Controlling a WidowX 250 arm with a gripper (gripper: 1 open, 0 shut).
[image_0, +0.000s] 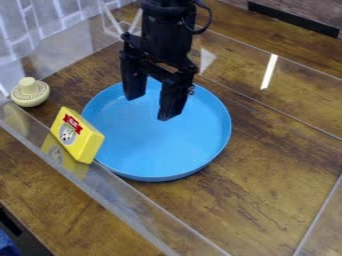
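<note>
A black gripper (152, 86) hangs over the back part of a round blue plate (158, 140), its two fingers spread apart and open, with nothing seen between them. A yellow box with a red and white label (75, 136) leans at the plate's left side. A small pale cream knob-shaped object (30, 92) stands further left.
The wooden table (267, 200) is clear to the right and front of the plate. A clear transparent strip runs diagonally along the left and lower part of the scene.
</note>
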